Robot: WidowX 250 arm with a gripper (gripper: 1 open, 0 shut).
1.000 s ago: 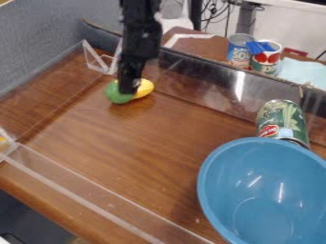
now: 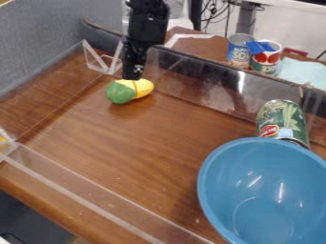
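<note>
My black gripper (image 2: 133,67) hangs at the top centre of the camera view, just above and behind a toy corn cob (image 2: 130,90) with yellow kernels and green husk, lying on the wooden table (image 2: 133,162). The gripper's fingertips appear apart from the corn; whether they are open or shut is hard to see against the dark arm. A blue bowl (image 2: 261,191) stands at the lower right, with a green can (image 2: 281,122) just behind it.
Cans (image 2: 265,59) and a light blue cloth (image 2: 302,72) sit beyond a clear plastic barrier at the back right. A grey padded wall borders the left. The middle of the table is clear.
My gripper has moved up and slightly back from over the corn, which is now more fully in view and lies in about the same place.
</note>
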